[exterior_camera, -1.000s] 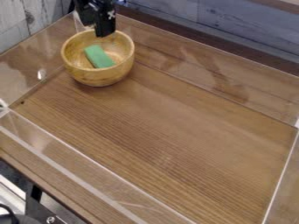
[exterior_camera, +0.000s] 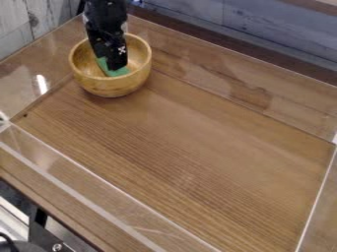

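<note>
A wooden bowl sits at the back left of the wooden table, with a green object inside it. My black gripper reaches down from the top edge into the bowl, over the green object and partly hiding it. Its fingers are too small and dark to tell whether they are open or shut on it.
The table is bare to the right and in front of the bowl. A grey wall runs along the back, and another stands at the upper left behind the bowl.
My gripper has moved down from above the bowl's far side to the green object, which it now partly covers. The bowl looks unmoved.
</note>
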